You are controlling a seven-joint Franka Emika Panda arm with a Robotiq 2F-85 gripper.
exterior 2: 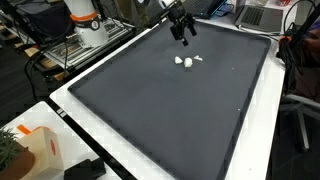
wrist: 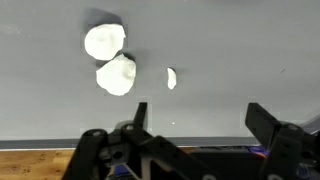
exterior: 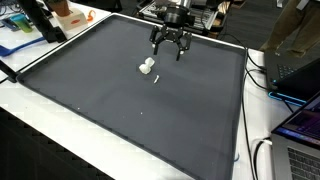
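Two white rounded lumps lie close together on the dark grey board: one [wrist: 104, 41] is rounder, the other [wrist: 117, 74] more angular. A small, thin white piece [wrist: 171, 78] lies apart from them, to their right in the wrist view. My gripper [exterior: 168, 50] is open above the far part of the board, its fingers wide apart with nothing between them. In the wrist view the left finger [wrist: 138, 117] is below and to the right of the lumps. The small piece sits above the gap between the fingers there, touching neither.
The board [exterior: 130, 110] is otherwise largely bare, with wide free room in front. A laptop [exterior: 290, 85] and cables stand beyond its right edge. Colourful items [exterior: 20, 35] lie off its far left corner in exterior view 1.
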